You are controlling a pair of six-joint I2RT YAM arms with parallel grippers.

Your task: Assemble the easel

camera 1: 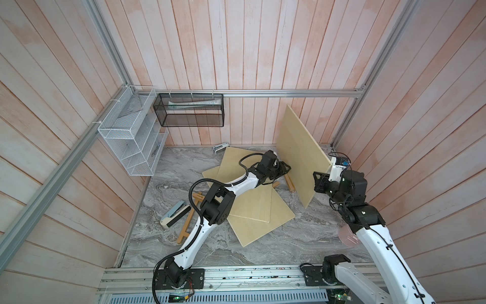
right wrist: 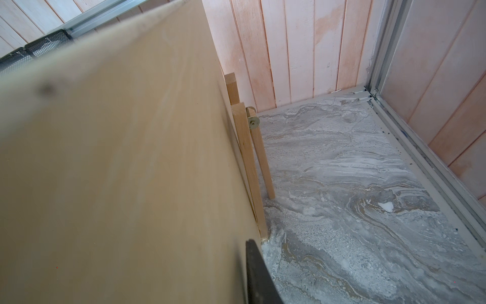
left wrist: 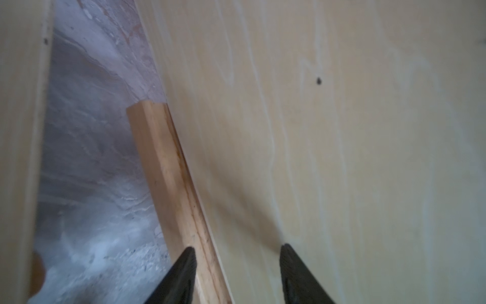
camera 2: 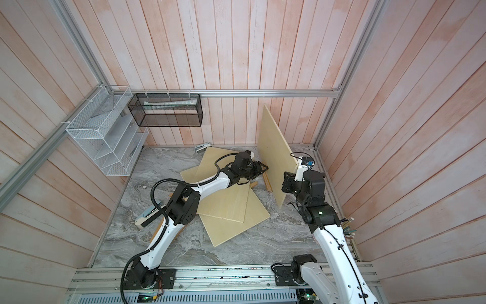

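A large pale board (camera 1: pixel 299 152) stands steeply on edge at the right of the floor. My right gripper (camera 1: pixel 322 181) is shut on its near edge; in the right wrist view one dark finger (right wrist: pixel 260 278) shows against the board's face, the other hidden behind it. At the board's foot lies a light wooden bar (left wrist: pixel 177 187), alongside its left face. Above this bar, close to the board, is my left gripper, its fingers part open, one over the bar and one before the board. On the board's far side, wooden legs (right wrist: pixel 246 157) with a metal bracket (right wrist: pixel 253 122) lean close to it.
Flat boards (camera 1: pixel 268 230) overlap on the floor under the left arm. At left lie a stapler-like tool (camera 1: pixel 175 214) and wooden pieces (camera 1: pixel 186 225). A black mesh basket (camera 1: pixel 189 110) hangs at the back. Marble floor right of the board is mostly clear.
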